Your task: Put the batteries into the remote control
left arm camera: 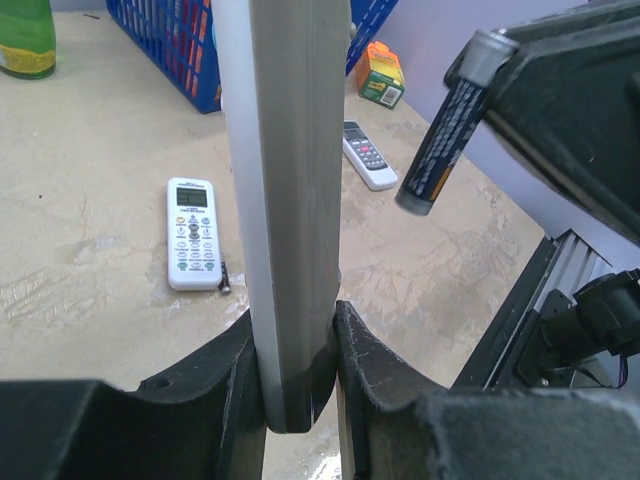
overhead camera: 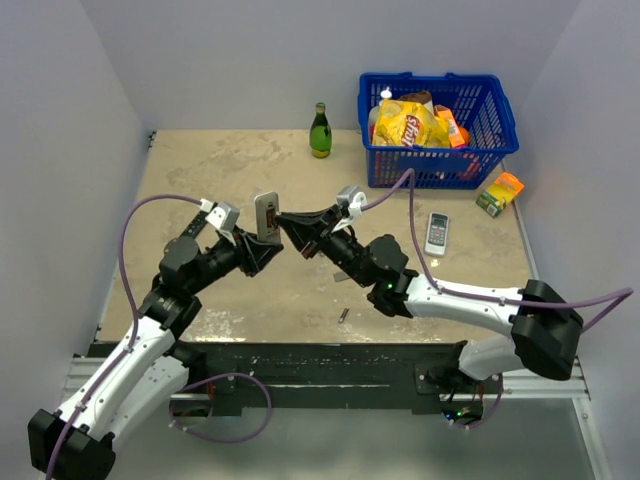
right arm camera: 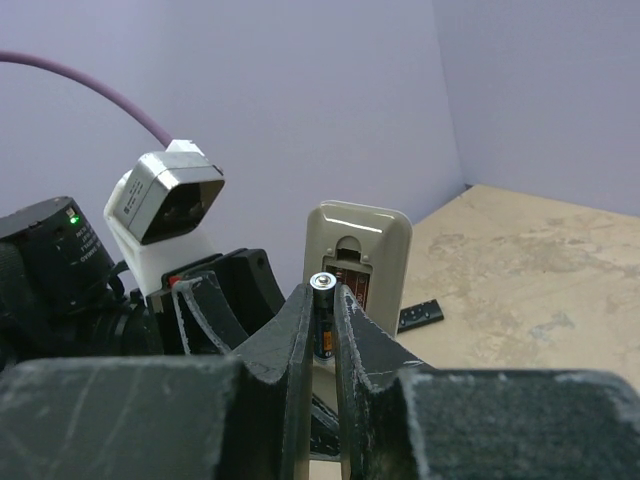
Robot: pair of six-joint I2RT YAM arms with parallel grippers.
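Note:
A grey remote control (overhead camera: 265, 216) stands upright in my left gripper (overhead camera: 268, 246), which is shut on its lower end. Its battery bay (right arm camera: 354, 278) is uncovered and faces my right arm; part of it is hidden behind the fingers, so I cannot tell what lies inside. My right gripper is shut on a dark battery (left arm camera: 450, 135) with silvery ends. In the left wrist view that battery hangs to the right of the remote with a gap between them. A loose battery (overhead camera: 344, 315) lies near the table's front edge.
A white remote (left arm camera: 193, 235) lies on the table with a small dark piece beside it. Another handset (overhead camera: 437, 234) lies at the right, a black remote (right arm camera: 420, 316) at the left. The blue basket (overhead camera: 425, 167) and a green bottle (overhead camera: 320, 132) stand at the back.

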